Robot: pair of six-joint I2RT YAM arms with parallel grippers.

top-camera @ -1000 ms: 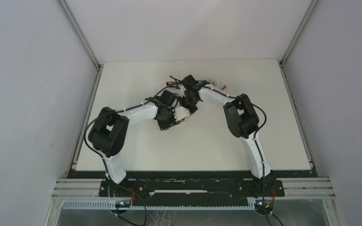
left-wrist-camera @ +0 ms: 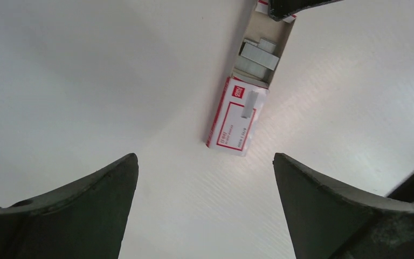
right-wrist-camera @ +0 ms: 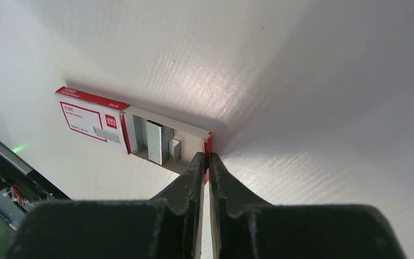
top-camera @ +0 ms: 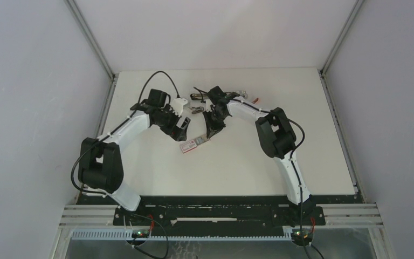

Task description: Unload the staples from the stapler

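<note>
A small red-and-white staple box (right-wrist-camera: 88,117) lies on the table, its tray (right-wrist-camera: 186,139) slid partly out of the sleeve, with several staple strips (right-wrist-camera: 155,141) inside. My right gripper is shut on the tray's red end. My left gripper stands open with nothing between its fingers, up and to the left of the box in the top view. A small metal object (top-camera: 197,110), possibly the stapler, lies behind the box between the two arms; it is too small to identify surely.
Long tools (top-camera: 198,96) lie along the back, partly hidden by the right arm. The white table (top-camera: 232,167) is clear at the front and on both sides.
My left arm has moved back and leftward from over the staple box, uncovering it in the top view. The right arm looks unmoved.
</note>
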